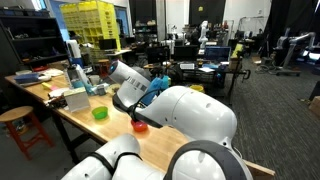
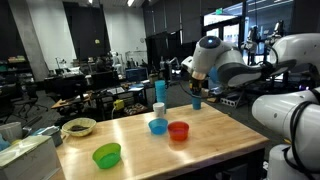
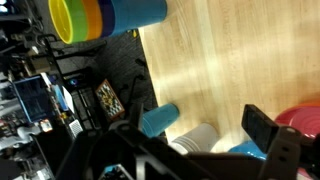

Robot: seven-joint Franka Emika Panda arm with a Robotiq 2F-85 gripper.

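Observation:
Over the wooden table, my gripper [image 2: 187,66] hangs close to a stack of cups. In the wrist view its dark fingers [image 3: 268,140] stand apart with nothing held between them. Below are a separate blue cup [image 3: 158,120], a white cup [image 3: 202,136], a blue bowl [image 2: 158,127] and a red bowl [image 2: 178,131]. A nested stack of cups, blue outside with orange, yellow and green showing, fills the wrist view's top left; its blue cup [image 3: 138,12] is nested with the others.
A green bowl [image 2: 107,155] sits at the table's near left, with a wicker basket [image 2: 78,127] behind it. A white box [image 2: 30,158] occupies the left corner. The table's right part [image 2: 225,130] is bare. Desks and equipment lie beyond.

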